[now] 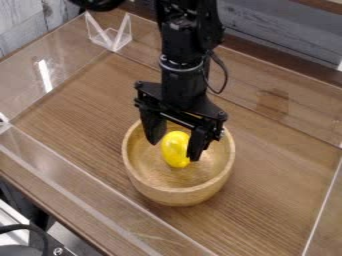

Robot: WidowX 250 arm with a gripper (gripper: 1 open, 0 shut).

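Note:
My black gripper (178, 133) is low over a round tan bowl (179, 184), its two fingers open and reaching down inside the rim on either side of a yellow object (177, 153). The yellow object sits in the middle of the bowl, partly behind the right finger. Whether the fingers touch it I cannot tell.
The bowl stands on a wooden table (74, 110), with free room to the left and right. A clear plastic object (108, 30) stands at the back left. A dark cable runs at the lower left edge.

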